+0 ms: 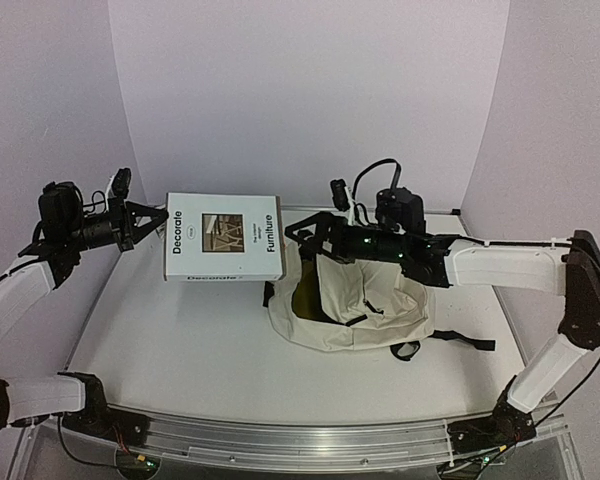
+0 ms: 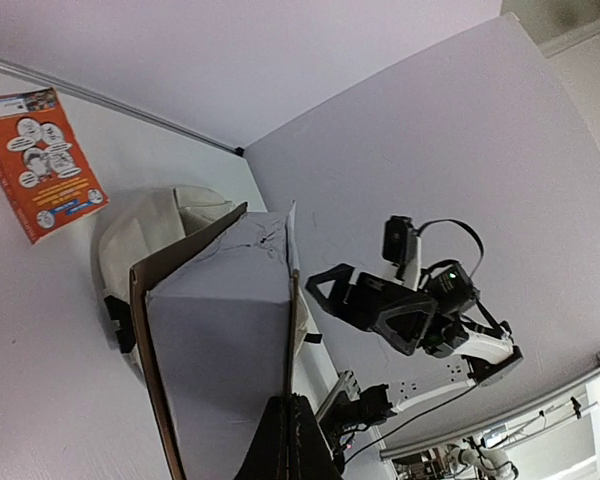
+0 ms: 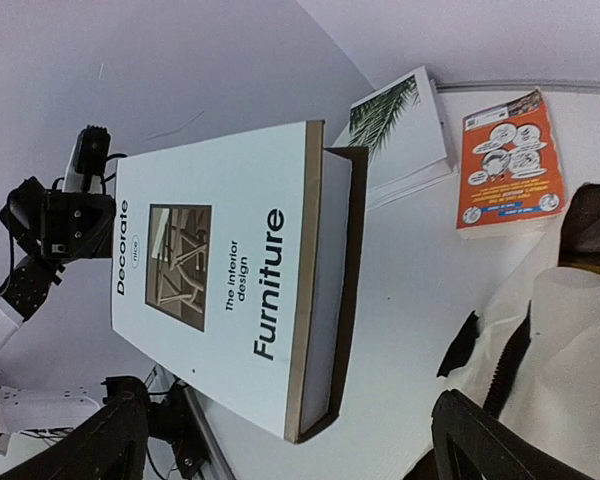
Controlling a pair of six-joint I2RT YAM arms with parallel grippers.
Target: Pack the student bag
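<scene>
My left gripper [image 1: 152,218] is shut on the edge of a large white "Decorate Furniture" book [image 1: 236,244], holding it up above the table; the left wrist view shows its pages [image 2: 216,360] end-on between brown covers. My right gripper [image 1: 302,230] stands open near the book's right side, above the cream backpack [image 1: 390,310], with nothing between its fingers. The backpack lies open on the table, its olive lining [image 1: 305,298] showing.
Behind the held book, an orange book [image 3: 510,165] and a white book with palm leaves [image 3: 395,140] lie at the back of the table [image 1: 180,360]. The front left is clear; black straps lie at the bag's right.
</scene>
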